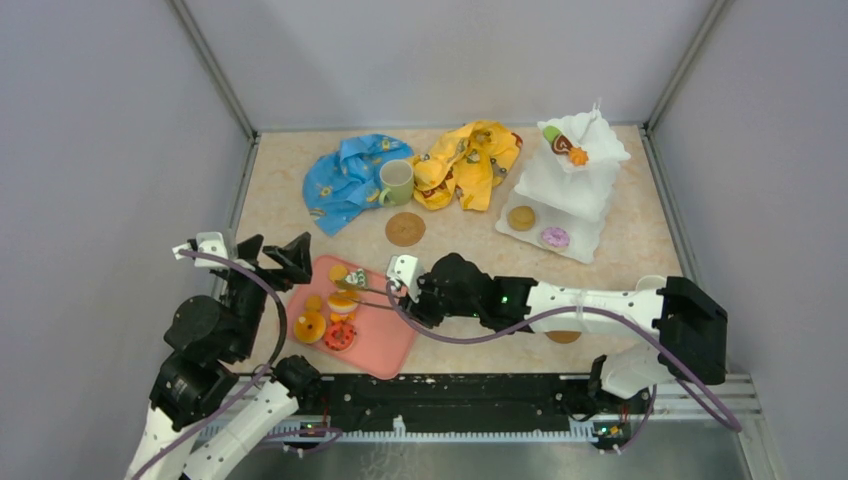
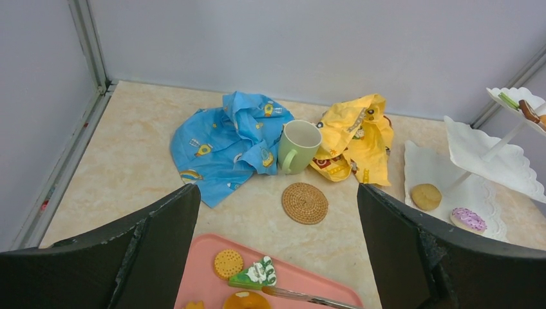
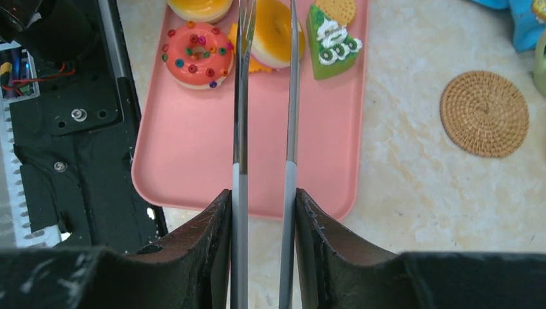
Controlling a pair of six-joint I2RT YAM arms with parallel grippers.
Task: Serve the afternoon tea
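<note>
The pink tray [image 1: 385, 345] lies front left with several toy treats. Among them are a yellow-glazed donut [image 3: 269, 35], a red donut [image 3: 198, 58], a green cake slice [image 3: 328, 48] and a round biscuit [image 2: 228, 264]. My right gripper is shut on metal tongs [image 3: 291, 122], whose two arms stand apart over the tray. Their far ends flank the yellow-glazed donut in the right wrist view; whether they touch it I cannot tell. Left of the tray's far corner, my left gripper [image 1: 286, 250] hangs open and empty.
A white tiered stand [image 1: 568, 190] at the back right bears a biscuit [image 1: 521, 218], a purple donut [image 1: 555, 237] and other treats above. A green mug [image 1: 397, 182] stands between blue cloth [image 1: 350, 185] and yellow cloth [image 1: 480, 165], behind a woven coaster [image 1: 405, 229]. The table's middle is mostly clear.
</note>
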